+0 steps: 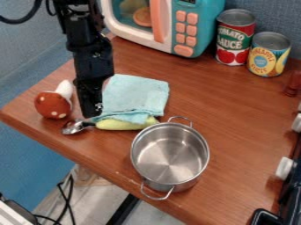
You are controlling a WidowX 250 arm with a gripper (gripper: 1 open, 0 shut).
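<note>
The black gripper (90,104) hangs low at the left of the table, just left of a folded light blue cloth (136,95). A metal spoon (73,127) lies below it, beside a pale yellow-green item (121,124) that is partly under the cloth. Whether the fingers are open or hold anything is hard to tell. A red-and-white mushroom-like toy (53,105) lies left of the gripper. A steel pot (170,156) stands in front, right of the cloth.
A toy microwave (167,22) and two cans, tomato sauce (233,39) and a yellow one (266,57), stand at the back. A black appliance (279,206) is at the right edge. The table's middle right (241,114) is clear.
</note>
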